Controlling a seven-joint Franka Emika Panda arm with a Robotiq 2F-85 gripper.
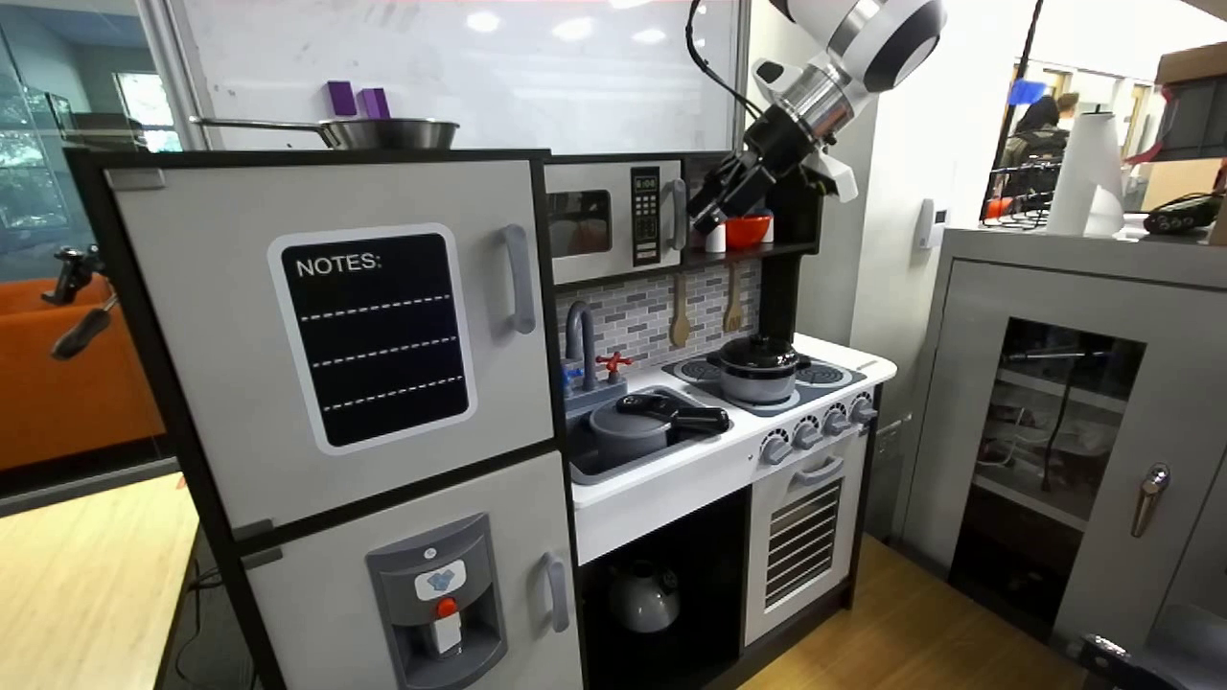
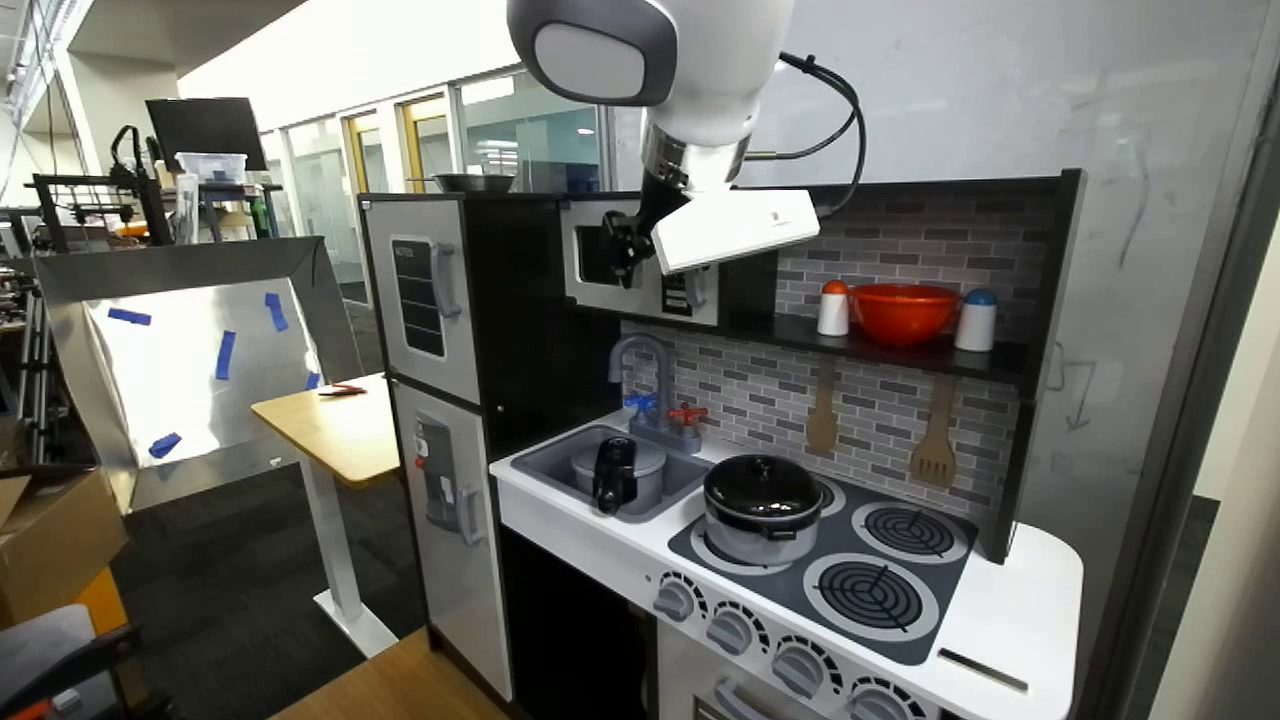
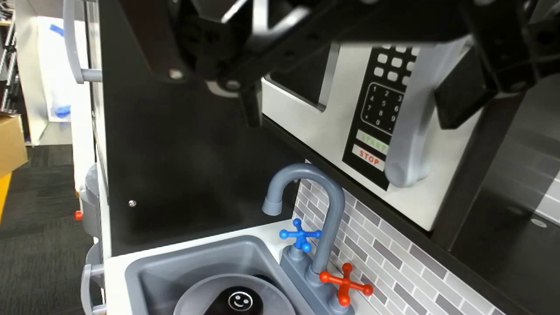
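Observation:
The toy microwave (image 1: 610, 220) has a white front, a dark window and a vertical grey handle (image 1: 679, 214) at its right edge. My gripper is open, its dark fingers spread wide in the wrist view. Between them appear the keypad (image 3: 375, 107) and the handle (image 3: 412, 120), which lies close to the right finger (image 3: 466, 92). I cannot tell whether that finger touches it. Exterior view 1 has the gripper (image 1: 704, 217) just right of the handle, in front of the shelf. The microwave door looks closed.
Below are the sink (image 2: 546, 462) with a lidded pan (image 2: 648, 478), a grey faucet (image 3: 333, 210) and a black-lidded pot (image 2: 762, 510) on the stove. A red bowl (image 2: 902, 314) stands between two shakers on the shelf. The fridge (image 1: 345, 345) stands left.

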